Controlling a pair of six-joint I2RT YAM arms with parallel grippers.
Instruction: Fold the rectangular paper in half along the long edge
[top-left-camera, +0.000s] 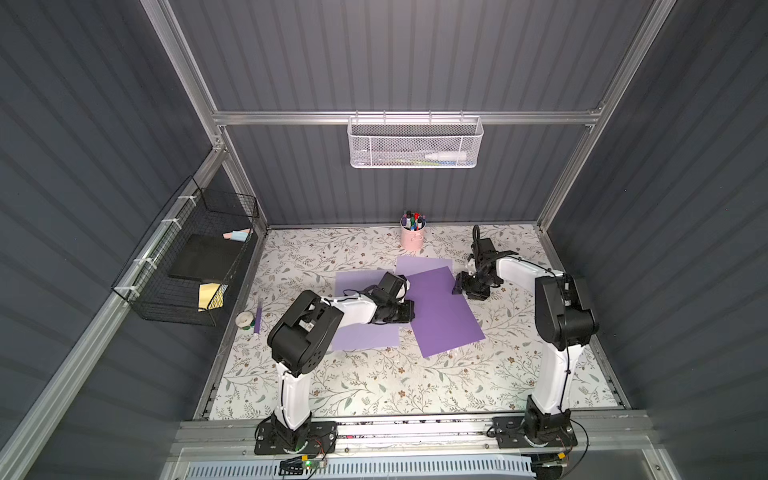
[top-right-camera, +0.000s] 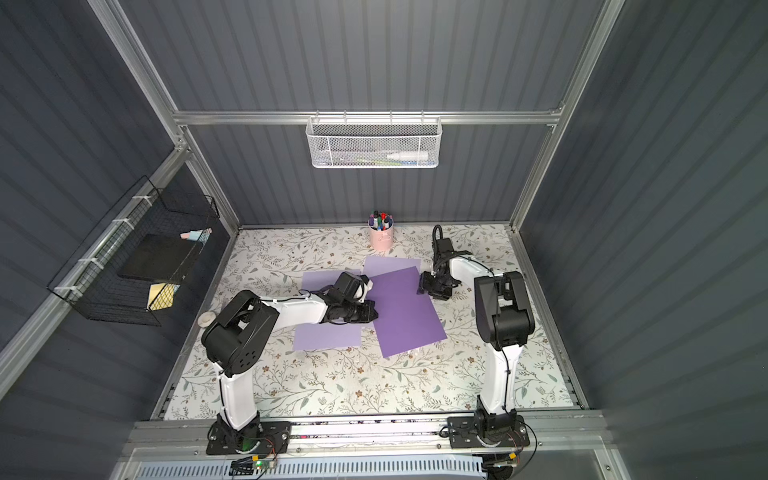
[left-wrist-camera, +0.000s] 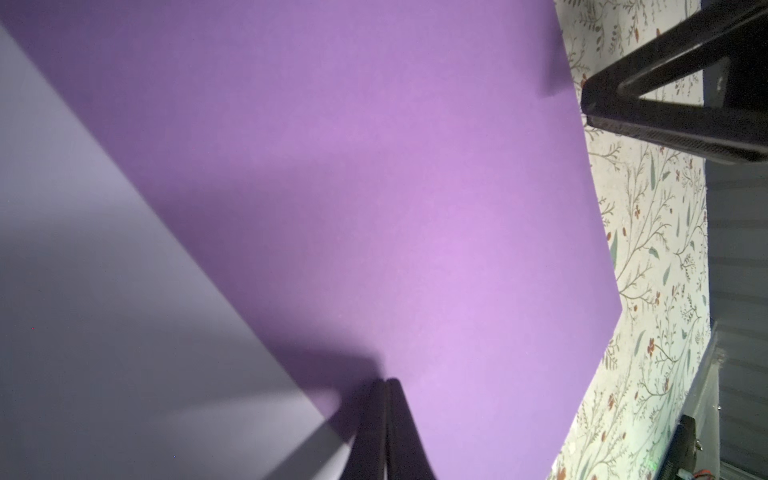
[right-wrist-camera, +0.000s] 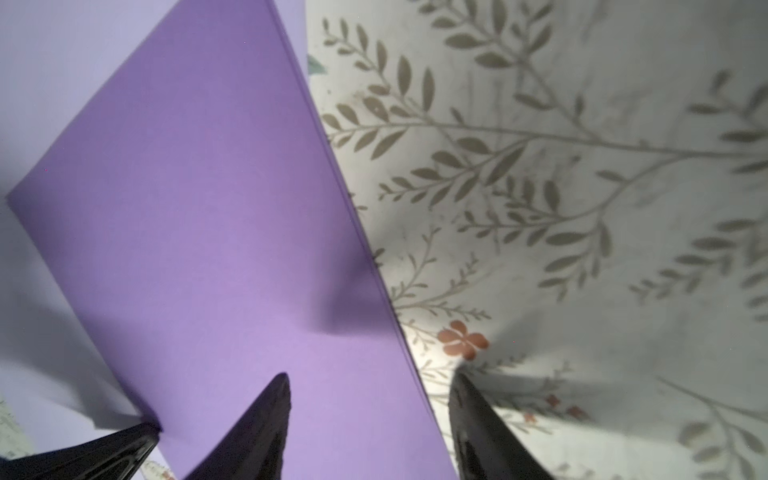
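Observation:
A darker purple sheet (top-left-camera: 440, 316), apparently doubled along its right edge in the right wrist view, lies on the table over lighter lilac sheets (top-left-camera: 352, 336). My left gripper is shut, its tips low on the purple sheet near its left edge, nothing visible between them. My right gripper is part open, straddling the purple sheet's right edge, one finger over the paper and the other over the patterned table, with nothing held.
A pink cup of markers (top-left-camera: 412, 236) stands at the back. A tape roll (top-left-camera: 244, 320) and a purple stick (top-left-camera: 257, 318) lie at the left. The front of the table (top-left-camera: 456, 384) is clear.

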